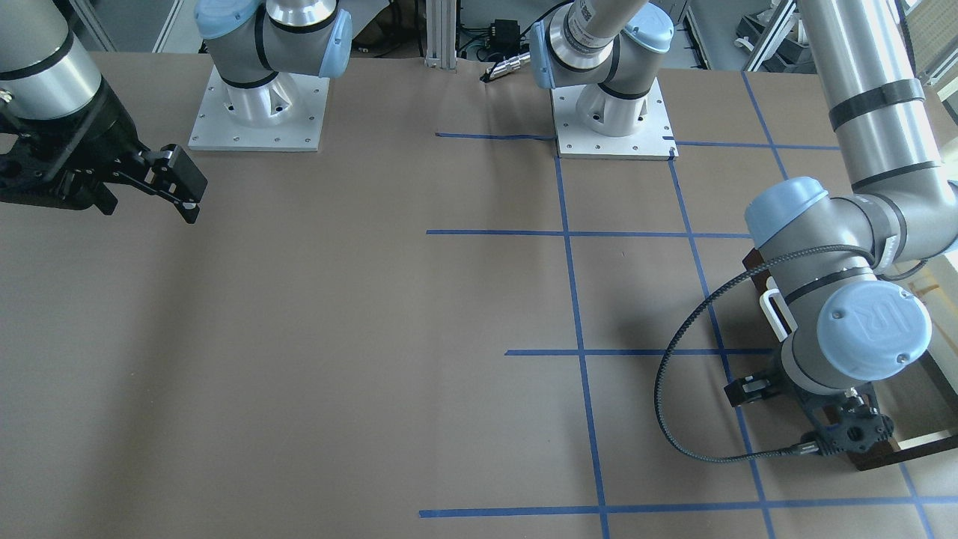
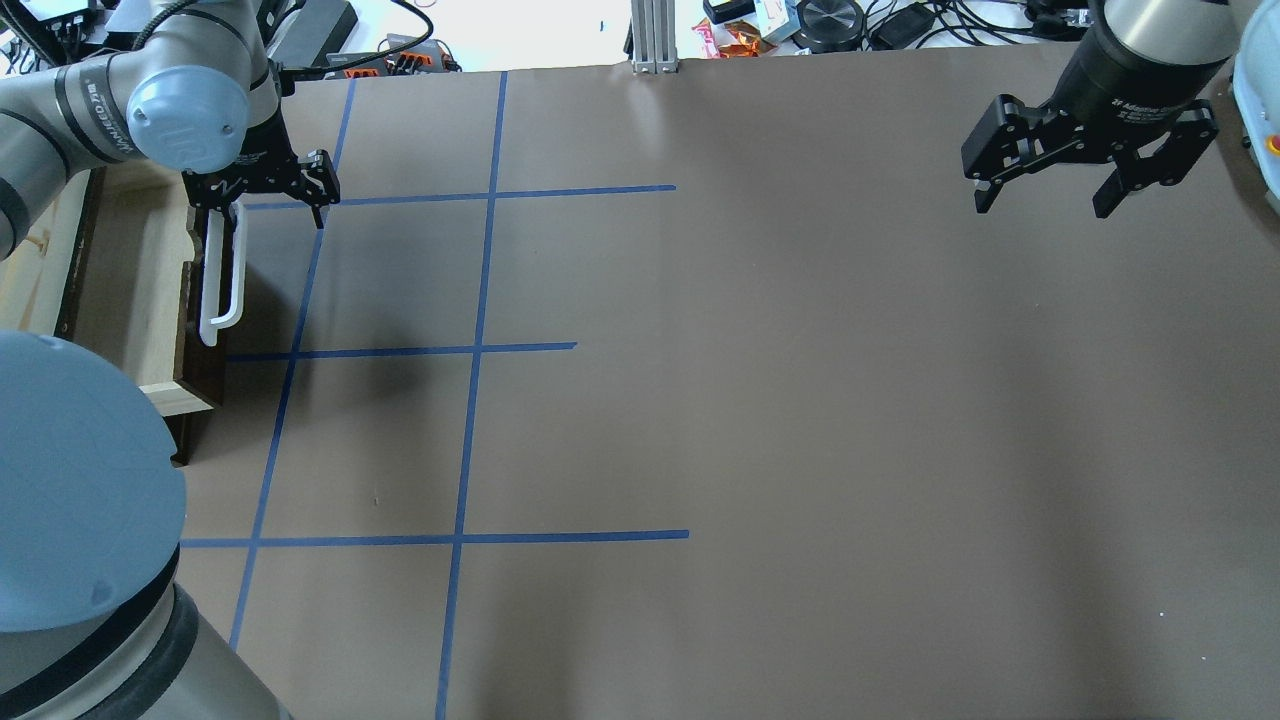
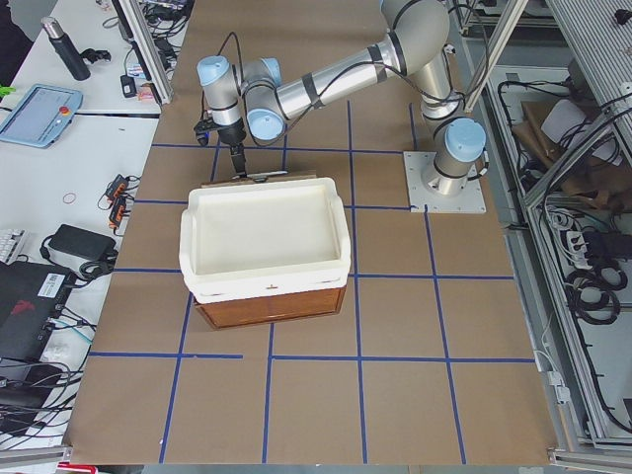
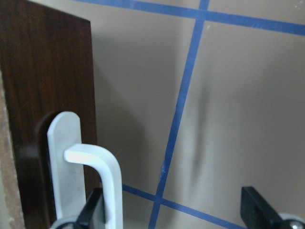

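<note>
A wooden drawer box carries a white handle on its dark wooden front. My gripper is at that handle, its fingers apart: one finger sits right at the handle bar, the other is out over the bare table to the right. In the front view the gripper is low beside the box at the lower right, partly hidden by the wrist and cable. In the left view a cream tray tops the wooden box.
A second black gripper hangs idle on the far side of the table, with other arm bases at the back. The taped grid area in the middle is clear.
</note>
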